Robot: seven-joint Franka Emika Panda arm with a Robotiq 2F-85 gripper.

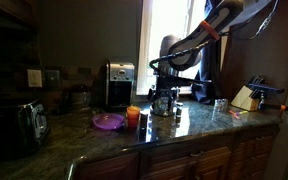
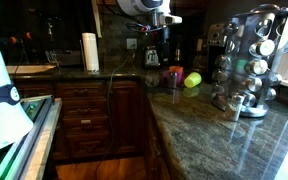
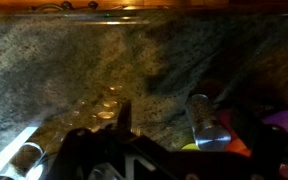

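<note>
My gripper is open and empty above the dark stone counter; its fingers reach up from the bottom of the wrist view. Between and just beyond them, nearer the right finger, is a small jar. Part of a purple plate shows at the right edge. From the side, the gripper hangs in the air above the counter. Below and left of it are the purple plate, an orange cup and a small dark jar.
A tall spice rack full of jars stands on the counter, with a loose jar beside it. A green cup lies farther back. A knife block and a toaster flank the counter. The near counter is clear.
</note>
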